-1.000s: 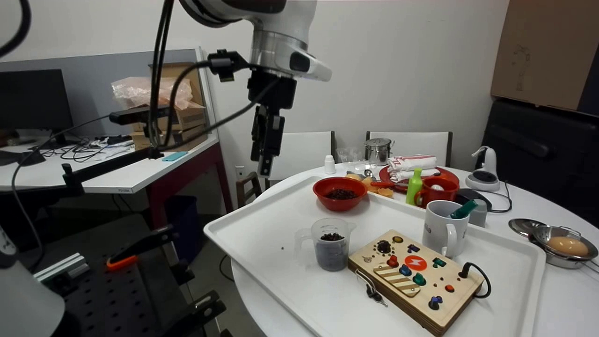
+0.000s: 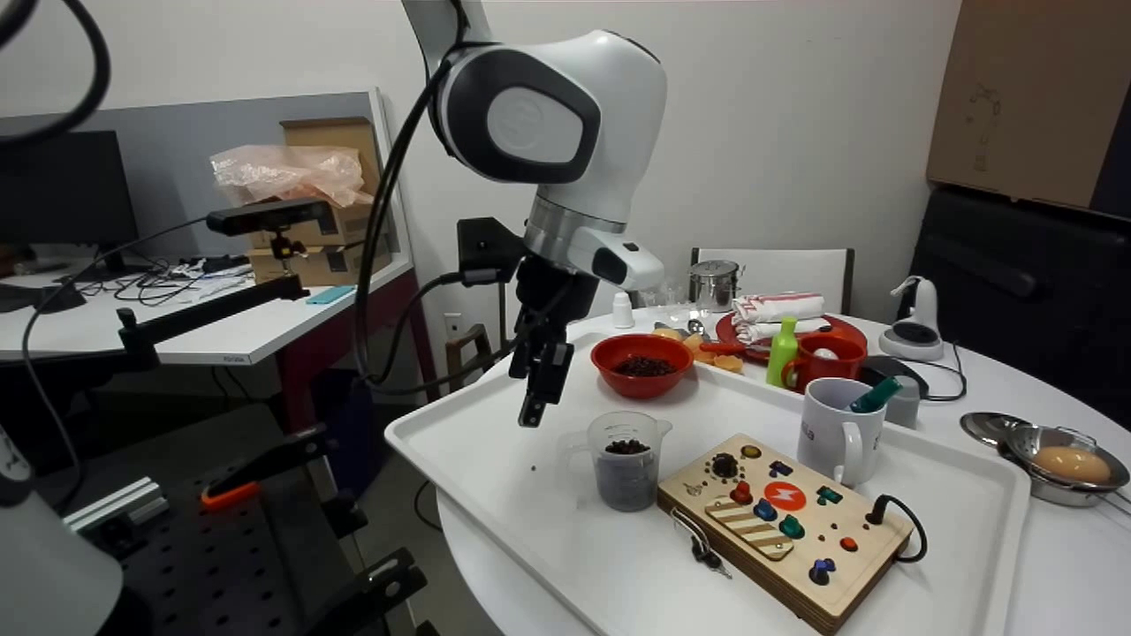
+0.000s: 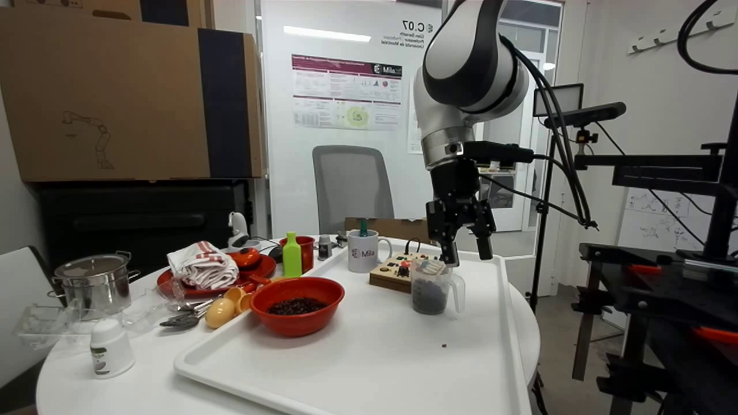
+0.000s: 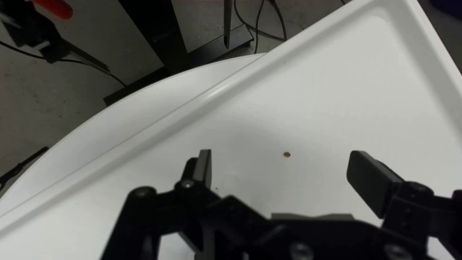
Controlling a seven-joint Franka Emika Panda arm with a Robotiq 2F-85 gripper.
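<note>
Above the white tray [image 2: 488, 413], my gripper [image 2: 538, 408] hangs pointing down, its fingers wide apart with nothing between them. In the wrist view the gripper has a small brown bit [image 4: 286, 154] on the tray visible between its fingers. A clear measuring cup [image 2: 626, 466], partly filled with dark beans, stands upright on the tray; its handle [image 3: 458, 291] shows best in exterior view 2. Farther back on the tray sits a red bowl [image 2: 641, 366] with more dark beans. The measuring cup and bowl lie outside the wrist view.
A wooden panel with knobs [image 2: 785, 519] lies beside the measuring cup, and a white mug [image 2: 840, 429] stands behind it. Beyond the tray are a green bottle [image 3: 292, 256], a red plate with cloth and a steel pot [image 3: 93, 283]. The tray's left part is mostly clear.
My arm has come down and moved to the right in exterior view 1, bringing the gripper low over the tray. The cup, bowl and panel have stayed in place.
</note>
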